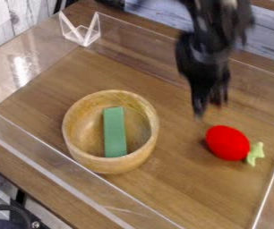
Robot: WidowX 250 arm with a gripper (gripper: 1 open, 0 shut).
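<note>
A red oval object point(226, 141) with a pale green top point(254, 152) lies on the wooden table at the right. The black gripper point(205, 102) is motion-blurred above and behind it, apart from it; its finger state is unclear. A wooden bowl point(146, 134) at the left holds a green block point(115, 131).
A small clear acrylic stand point(81, 27) is at the back left. The wooden table point(55, 76) is clear behind the bowl and between bowl and red object. Its near left edge shows at bottom left.
</note>
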